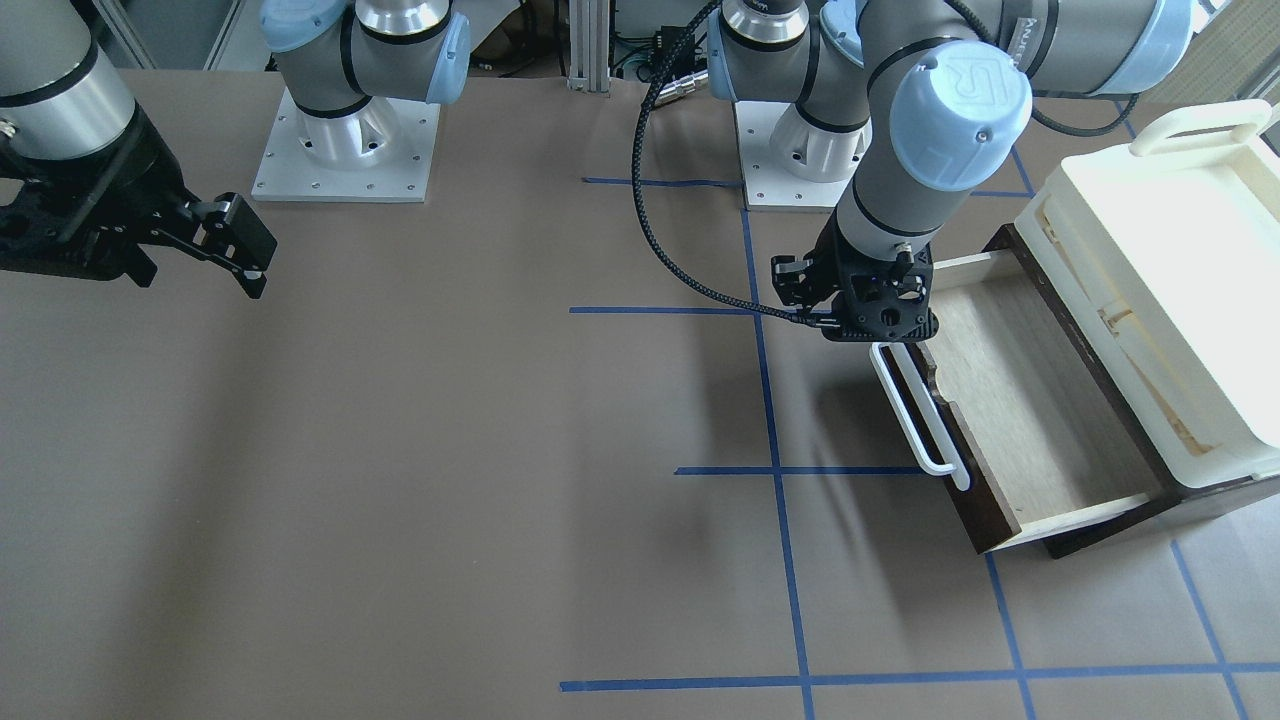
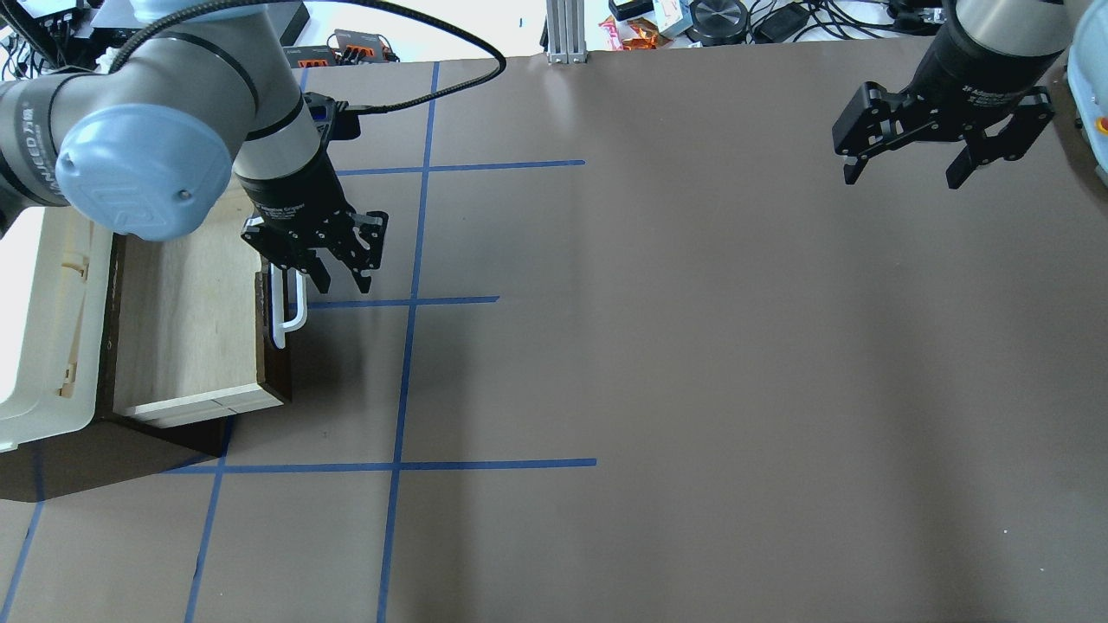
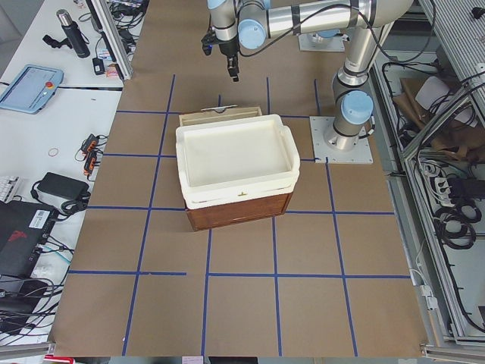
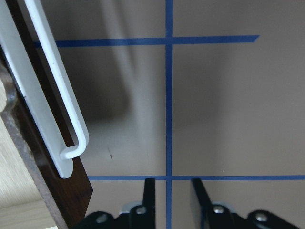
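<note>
A dark wooden box with its drawer [image 1: 1044, 396] pulled out and empty stands at the right in the front view and at the left in the top view. Its white handle [image 4: 62, 81] fills the upper left of the wrist view. My gripper [image 2: 340, 280] hangs beside the handle's upper end, over the taped floor; in the wrist view its two fingers [image 4: 148, 200] stand apart with bare floor between them, nothing held.
A white tray [image 3: 235, 163] sits on top of the box. Another robot arm's gripper [image 2: 935, 130] hangs far off across open floor. The taped floor beside the drawer is clear.
</note>
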